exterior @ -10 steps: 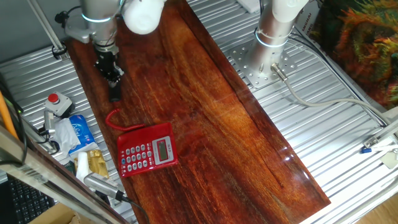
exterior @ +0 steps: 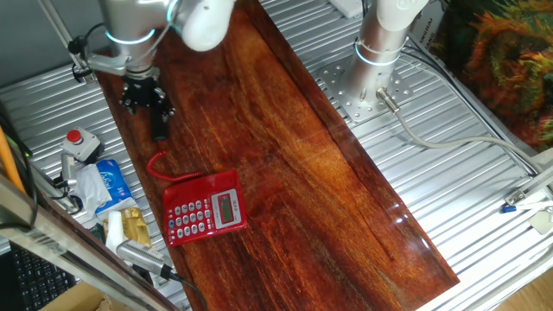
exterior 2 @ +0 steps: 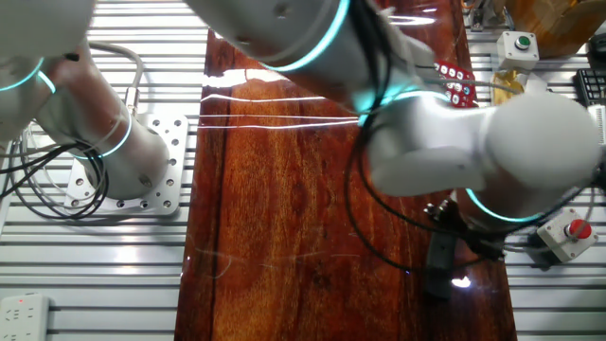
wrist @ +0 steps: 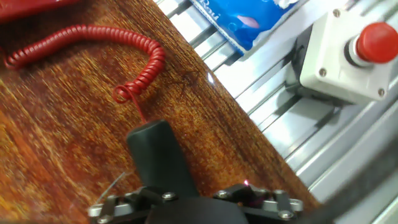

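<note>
A red desk telephone (exterior: 204,207) lies face up on the dark wooden table, its keypad and small display showing in exterior view 1. From it a coiled red cord (wrist: 93,36) curls to the black handset (wrist: 158,152), which lies near the table's edge. Over the handset's far end stands my gripper (exterior: 149,97), pointing down. In the wrist view the gripper shows only its knuckles along the bottom edge, one on each side of the handset's line. Its fingertips are hidden, so whether they touch the handset does not show. Exterior view 2 has the handset (exterior 2: 440,265) beside the wrist.
Off the table's edge sit an emergency-stop box (exterior: 80,144) and a blue tissue pack (exterior: 112,184). My own arm's base (exterior: 367,86) stands across the table. The wooden tabletop (exterior: 320,199) is bare to the right of the telephone.
My gripper has shifted slightly left and turned over the handset. The telephone, cord and handset's visible end look unmoved.
</note>
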